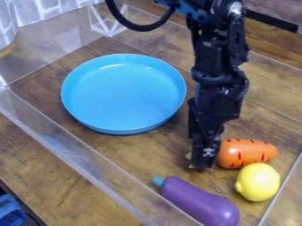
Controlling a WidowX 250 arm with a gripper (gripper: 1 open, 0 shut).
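Note:
The black gripper (203, 152) reaches down from the top, open, its tips low beside an orange toy carrot (248, 152) with its green top mostly hidden behind the fingers. A yellow toy lemon (257, 184) lies just below the carrot, and a purple toy eggplant (199, 199) lies nearer the bottom edge. A blue plate (118, 93) rests on the wooden surface left of the gripper.
Clear plastic walls run along the left and right edges. A blue object (10, 212) is at the lower left outside the wall. Bare wood (83, 159) lies below the plate.

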